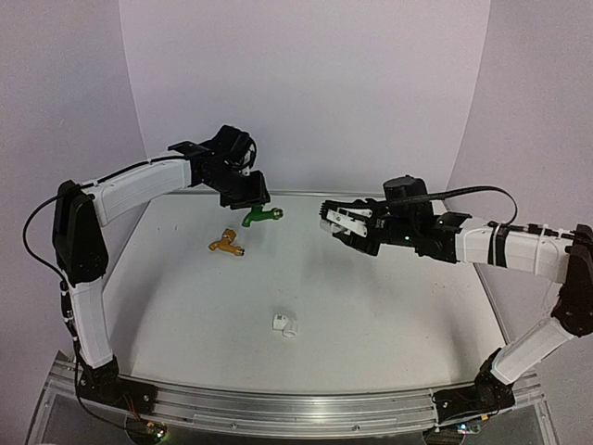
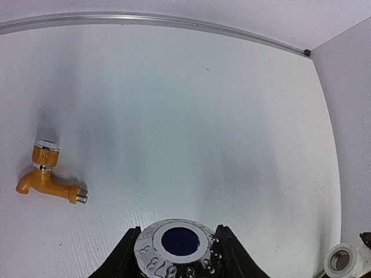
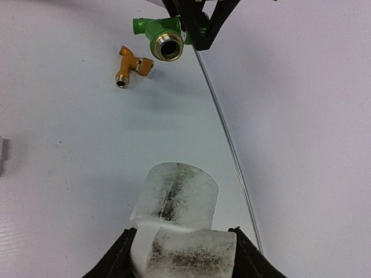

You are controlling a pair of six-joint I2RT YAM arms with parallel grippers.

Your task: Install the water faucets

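Observation:
My left gripper (image 1: 252, 199) is shut on the green faucet (image 1: 261, 215), held above the table toward the back; its brass threaded end points right. In the left wrist view the faucet's round silver handle cap (image 2: 179, 242) fills the space between the black fingers. A white pipe elbow (image 3: 177, 200) sits between the fingers of my right gripper, which is shut on it. The green faucet (image 3: 167, 45) shows well beyond that elbow, apart from it. On the table lies an orange faucet (image 1: 226, 243), below and left of the green one in the top view.
A second white elbow (image 1: 285, 325) lies at the front middle of the table (image 1: 389, 343). The surface around it is clear. A metal rail (image 1: 306, 194) and grey walls bound the back and sides.

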